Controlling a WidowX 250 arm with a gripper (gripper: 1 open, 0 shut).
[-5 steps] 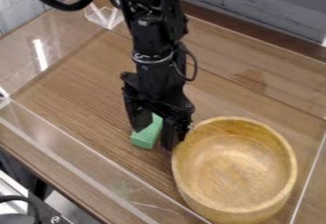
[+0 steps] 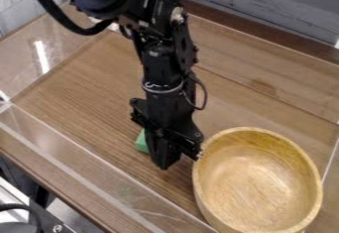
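My black gripper (image 2: 165, 154) is low over the wooden counter, just left of the bowl, with its fingers drawn together over a small green object (image 2: 141, 141). The green object is mostly hidden behind the gripper; I cannot see anything clearly held between the fingertips. A large cream-yellow bowl (image 2: 259, 177) sits at the lower right, close to the gripper.
The wooden counter (image 2: 73, 88) is clear to the left and behind. A pale wall (image 2: 265, 14) runs along the back, and the counter's front edge crosses the lower left.
The fingers have drawn closer together over the green object, which is now more covered by the gripper. The bowl has shifted a little to the right and toward the front.
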